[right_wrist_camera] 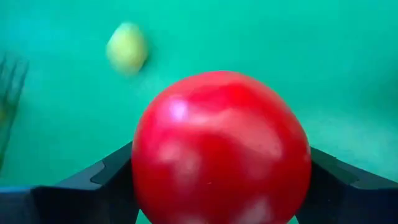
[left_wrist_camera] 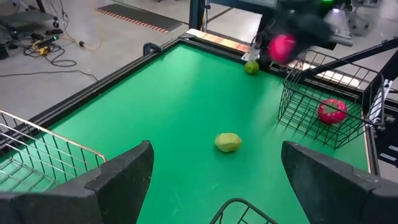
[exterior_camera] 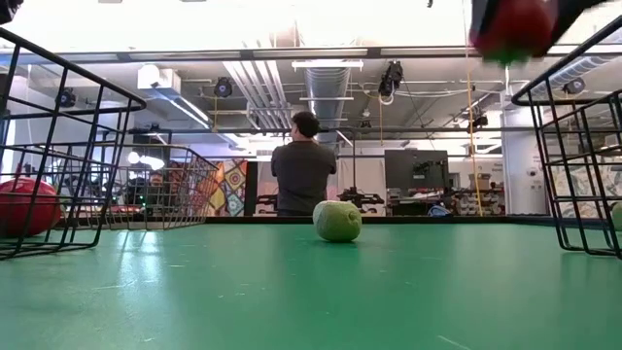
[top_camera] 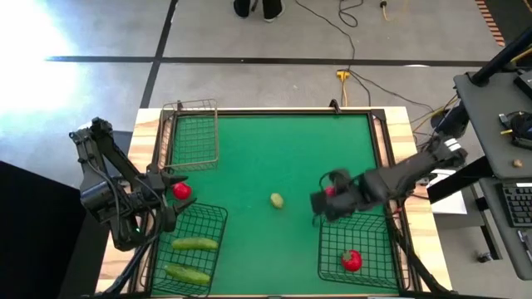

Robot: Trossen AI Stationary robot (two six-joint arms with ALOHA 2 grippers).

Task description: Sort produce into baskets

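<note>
A red tomato (right_wrist_camera: 221, 149) sits between the fingers of my right gripper (top_camera: 321, 201), which is shut on it. In the cam low view that tomato (exterior_camera: 513, 29) hangs well above the green surface. My left gripper stands open at the left side, nothing between its fingers. A pale green, roundish fruit (top_camera: 277, 200) lies alone mid-table. Another red item (top_camera: 181, 191) lies near the left gripper. The near-right basket (top_camera: 331, 253) holds a red one with a green top (top_camera: 352, 261); the near-left basket (top_camera: 218, 223) holds two cucumbers (top_camera: 189, 274).
An empty wire basket (top_camera: 196, 133) stands at the back left. Near the far edge of the table in the left wrist view lies a green fruit (left_wrist_camera: 251, 67). Black rails (top_camera: 274, 111) border the green table, whose centre is largely open.
</note>
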